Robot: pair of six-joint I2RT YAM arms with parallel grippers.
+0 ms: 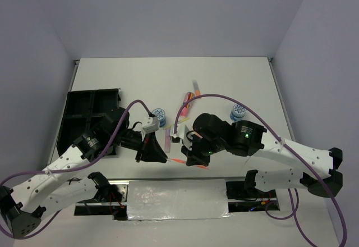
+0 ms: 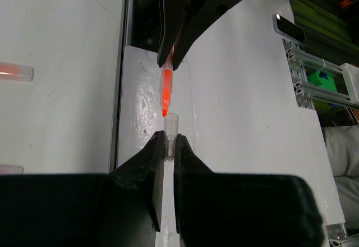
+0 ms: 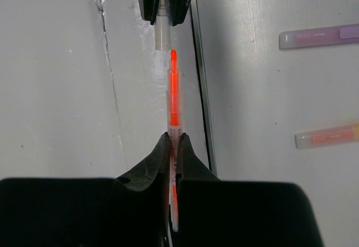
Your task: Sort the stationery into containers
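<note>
My left gripper is shut on a clear cap (image 2: 171, 124), whose open end points at the marker. My right gripper is shut around the barrel of an orange marker (image 3: 174, 98), its bare tip towards the cap. In the right wrist view, the tip comes up close to the mouth of the cap (image 3: 162, 36) but off to one side. The left wrist view also shows the marker (image 2: 166, 87) outside the cap; whether they touch is hard to tell. From above, both grippers meet over the table's front part.
A black compartment tray (image 1: 90, 94) stands at the left. Two blue-and-white round items (image 1: 159, 115) lie on the table, along with a purple marker (image 1: 168, 139), a pink-red item (image 1: 186, 105) and an orange-and-clear marker (image 1: 196, 88). The back of the table is clear.
</note>
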